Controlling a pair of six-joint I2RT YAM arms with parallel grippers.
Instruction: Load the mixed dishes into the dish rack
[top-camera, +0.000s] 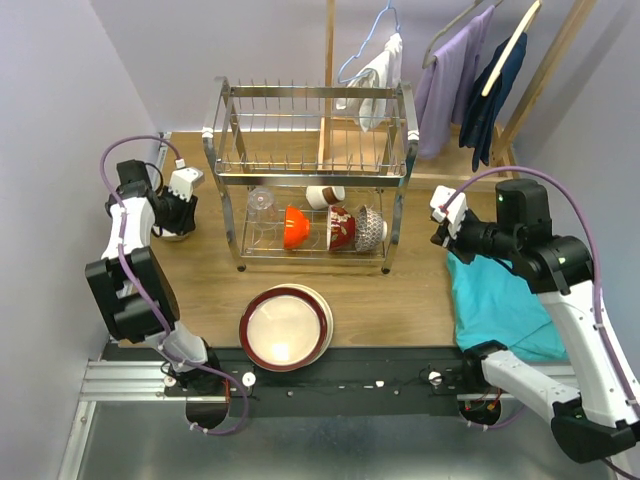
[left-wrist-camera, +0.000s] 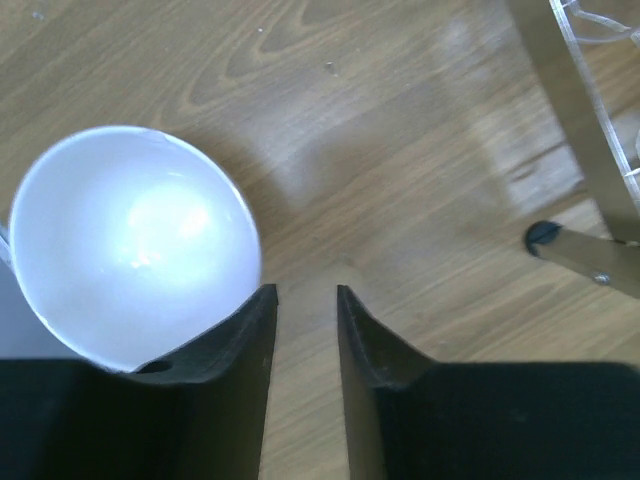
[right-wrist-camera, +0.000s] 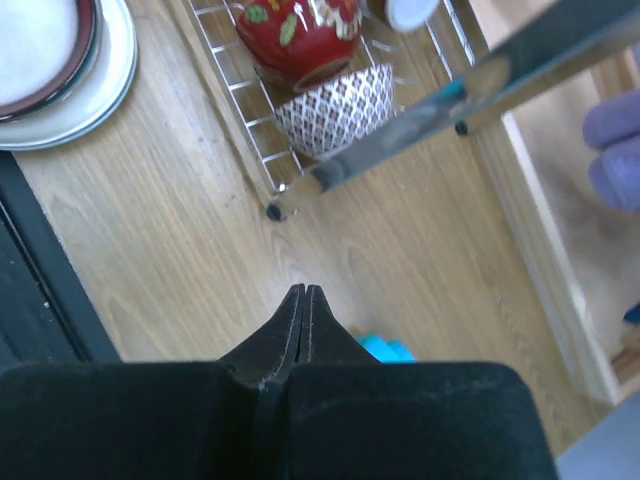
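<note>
A white bowl (left-wrist-camera: 135, 240) lies on the table, mostly hidden under my left gripper (top-camera: 178, 215) in the top view. My left gripper is part open just beside the bowl's rim, nothing between its fingers. My right gripper is shut and empty, right of the metal dish rack (top-camera: 298, 180). The lower tier holds an orange bowl (top-camera: 295, 228), a red patterned bowl (right-wrist-camera: 300, 40), a patterned bowl (right-wrist-camera: 335, 110), a cup (top-camera: 325, 197) and a glass (top-camera: 260, 205). Stacked plates (top-camera: 283, 330) lie at the front.
A teal cloth (top-camera: 505, 310) lies at the front right. Hanging clothes and a wooden frame (top-camera: 555, 55) stand behind at the right. Walls bound both sides. The table (top-camera: 390, 310) is clear between the plates and the cloth.
</note>
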